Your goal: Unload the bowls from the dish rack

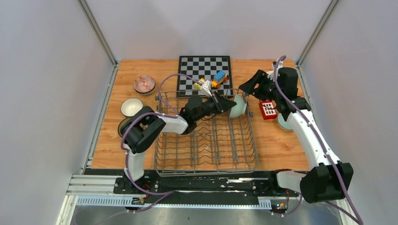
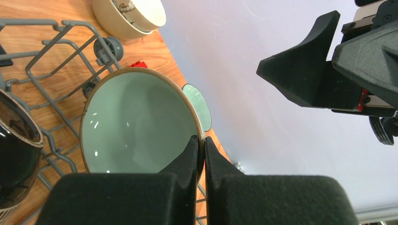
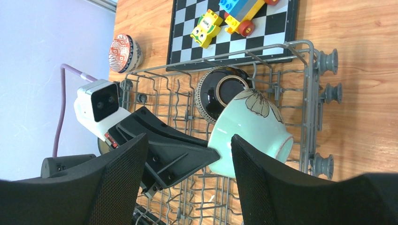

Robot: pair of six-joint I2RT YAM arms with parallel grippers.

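A mint-green bowl (image 1: 238, 107) stands tilted in the back right part of the wire dish rack (image 1: 206, 172). My left gripper is shut on its thin rim, which runs between the fingertips in the left wrist view. From the right wrist view, the bowl (image 3: 251, 133) shows its flower-patterned outside, with the left fingers (image 3: 187, 157) at its edge. My right gripper (image 1: 248, 89) is open and empty, just beyond the rack's back right corner. A dark glossy bowl (image 3: 219, 91) sits in the rack behind the green one.
Bowls stand left of the rack: a patterned one (image 1: 144, 84) and a cream one (image 1: 132, 107). A chessboard (image 1: 205, 63) with toy blocks (image 1: 219, 77) lies behind. Right of the rack are a red box (image 1: 267, 110) and a green dish (image 1: 284, 123).
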